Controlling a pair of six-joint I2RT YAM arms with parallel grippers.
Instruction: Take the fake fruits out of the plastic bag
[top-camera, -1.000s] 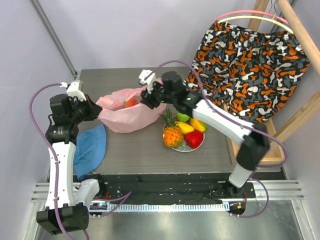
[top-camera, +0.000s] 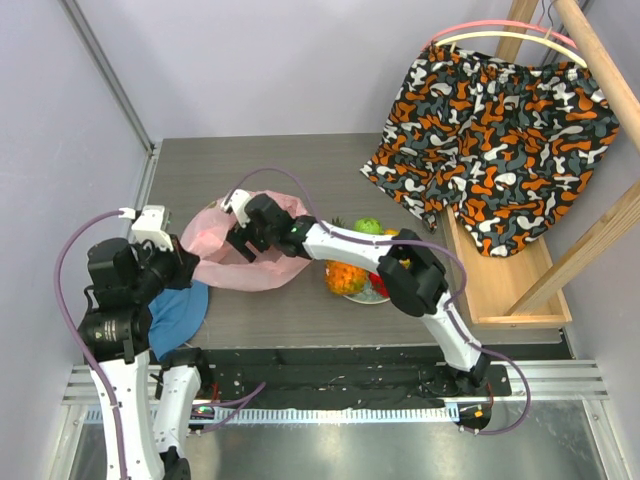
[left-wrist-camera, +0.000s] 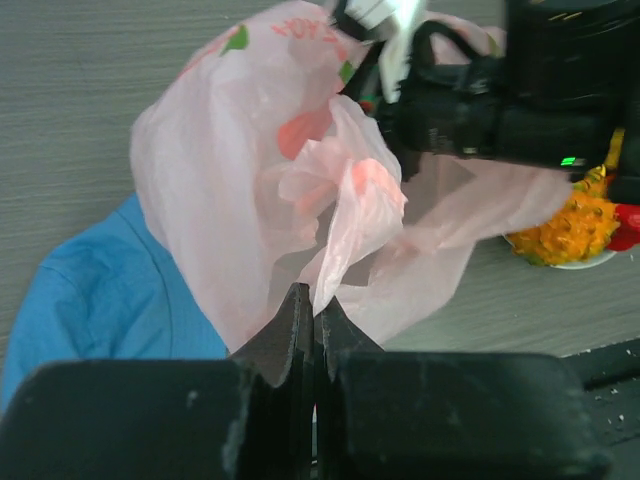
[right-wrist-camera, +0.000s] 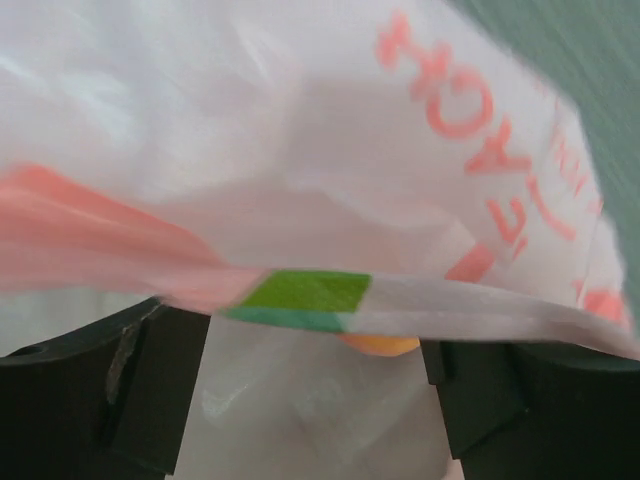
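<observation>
The pink plastic bag (top-camera: 262, 275) lies on the table with its mouth spread. My left gripper is shut on a gathered fold of the bag's rim. Inside the bag's mouth, my right gripper stands open, its fingers wide apart. Between them shows an orange patch of fruit (right-wrist-camera: 382, 345), mostly hidden behind the rim strip with the green print. Whether the fingers touch the fruit I cannot tell. From above, the right arm hides the fruit.
A pineapple (top-camera: 345, 278), a green fruit (top-camera: 368, 226) and a red one (top-camera: 378, 285) sit in a bowl, partly under my right arm. A blue hat (top-camera: 180, 318) lies at left. Camouflage cloth (top-camera: 500, 140) hangs at right. The back of the table is clear.
The left gripper has shifted slightly, still holding the rim.
</observation>
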